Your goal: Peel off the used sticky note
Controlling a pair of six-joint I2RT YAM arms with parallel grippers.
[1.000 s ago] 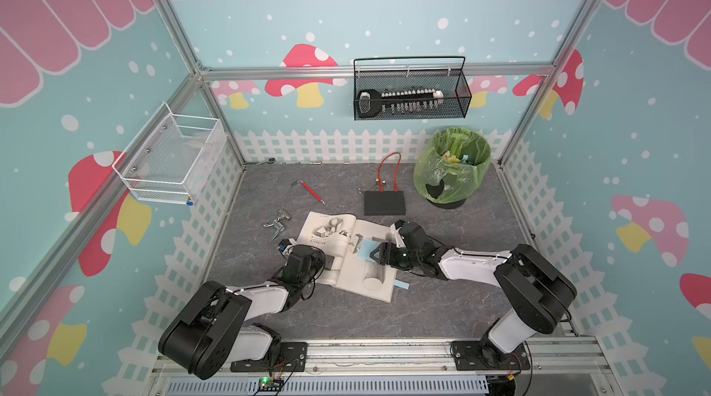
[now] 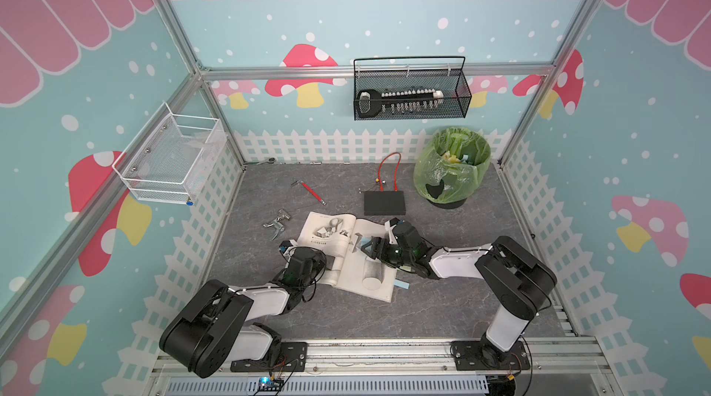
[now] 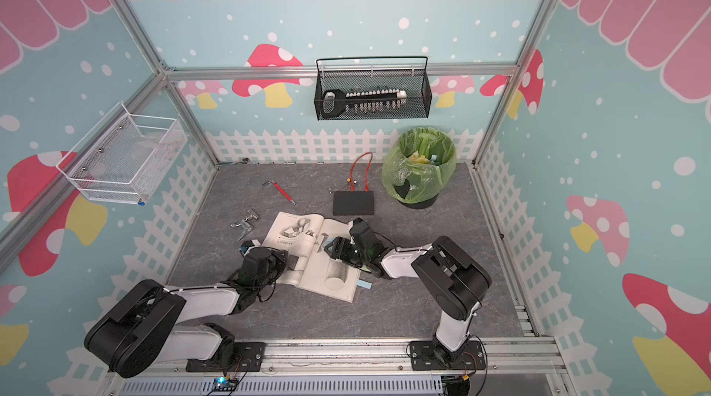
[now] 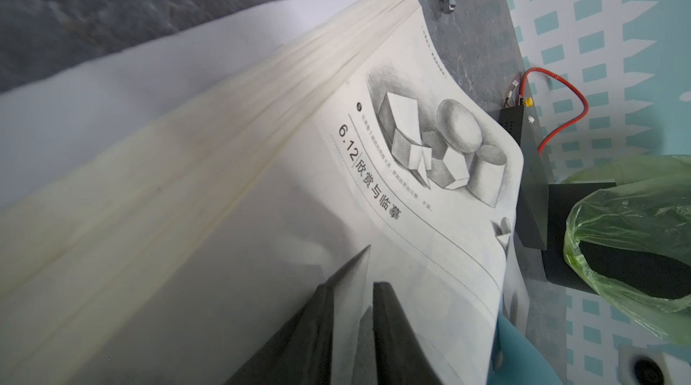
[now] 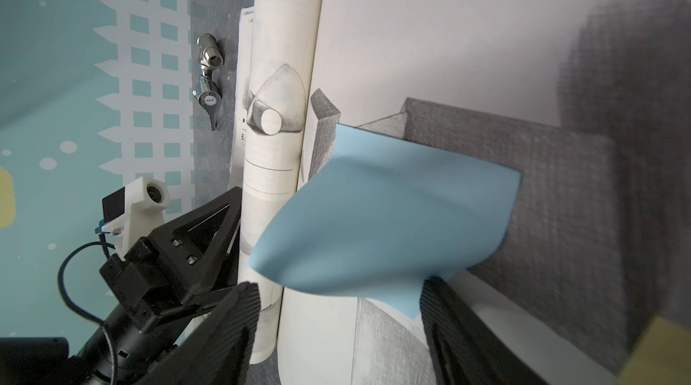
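Observation:
An open sketchbook (image 2: pixel 359 277) lies on the table. A blue sticky note (image 5: pixel 388 212) rests on its right page, curled up along the side toward my right gripper, which stands open at that curled edge, its fingers apart on either side, seen in the right wrist view. My left gripper is low on the left page near the book's edge, its fingertips part open with a narrow gap between them over the paper. From the top views the right gripper hides much of the note.
A bin with green liner (image 2: pixel 451 170) stands back right. A black box with red cable (image 2: pixel 383 203), a red-handled hammer (image 2: pixel 312 192) and metal fittings (image 2: pixel 277 222) lie behind and left of the book. A pale blue strip (image 2: pixel 401 285) lies right of it.
My right gripper has moved leftward over the blue note, covering more of it in the top left view. The left arm has shifted only slightly.

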